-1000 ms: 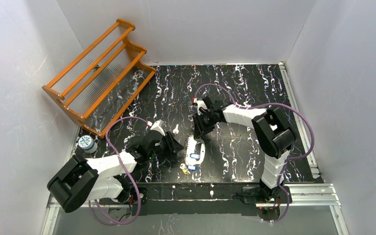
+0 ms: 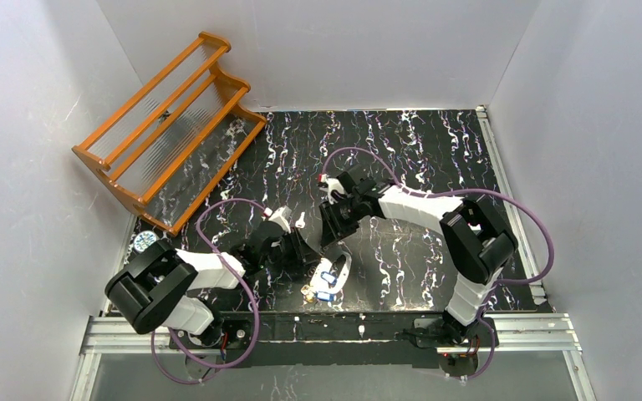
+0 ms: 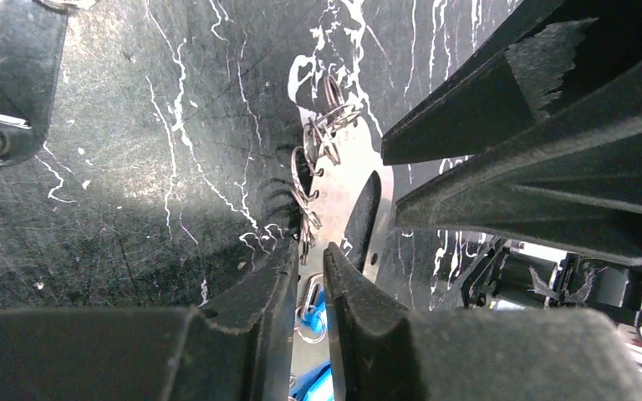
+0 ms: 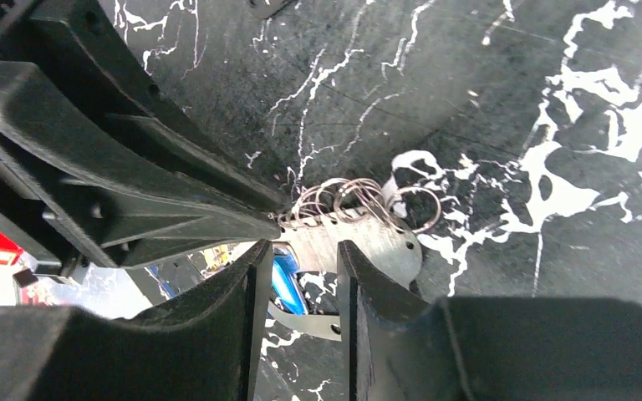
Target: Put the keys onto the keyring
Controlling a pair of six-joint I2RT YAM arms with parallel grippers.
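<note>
A pale flat key holder (image 2: 332, 276) lies near the table's front edge, with several thin metal rings (image 3: 318, 142) along one side. Blue keys (image 2: 326, 296) lie at its front end; one blue key (image 4: 287, 280) also shows in the right wrist view. My left gripper is a little open above the ringed edge, a narrow gap between its fingertips. Over the far end, my right gripper has a wider gap, with rings and plate visible beyond. No key shows held in either gripper. The grippers partly hide the holder from above.
A flat grey piece with a hole (image 3: 8, 92) lies beyond the holder. The wooden rack (image 2: 175, 125) stands at the back left, and a round white-topped item (image 2: 145, 241) sits by the left wall. The table's right side is free.
The left gripper has come rightward to the holder. The right gripper has moved a little left, closer to the left one. The holder has tilted slightly.
</note>
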